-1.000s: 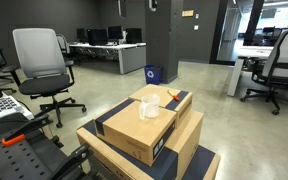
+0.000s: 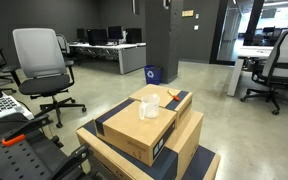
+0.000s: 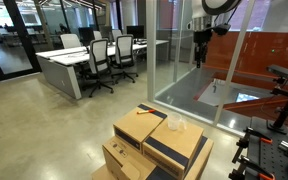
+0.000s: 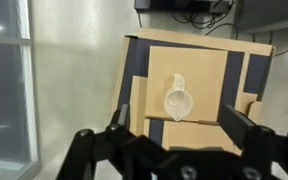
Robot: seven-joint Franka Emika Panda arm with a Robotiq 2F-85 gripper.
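Note:
A clear measuring cup (image 4: 178,102) with a short handle sits on top of a cardboard box (image 4: 189,70). The same cup (image 2: 150,104) shows on the box in exterior view 1, and as a pale shape (image 3: 175,121) in exterior view 2. My gripper is open, its two dark fingers wide apart at the lower part of the wrist view. Nothing is between them; the cup lies below on the box, clear of the fingers. The arm (image 3: 216,32) reaches in high above the boxes, leaving a wide gap down to the cup.
Several cardboard boxes with dark tape are stacked beneath the cup. A small orange-red item (image 3: 145,111) lies on another box. A dark bench (image 2: 24,155) stands at the near left. Office chairs (image 2: 42,68) are farther off, with open floor around the boxes.
The dark tips at the upper edge of exterior view 1 appear shifted slightly to the right. The cup and boxes stay where they were.

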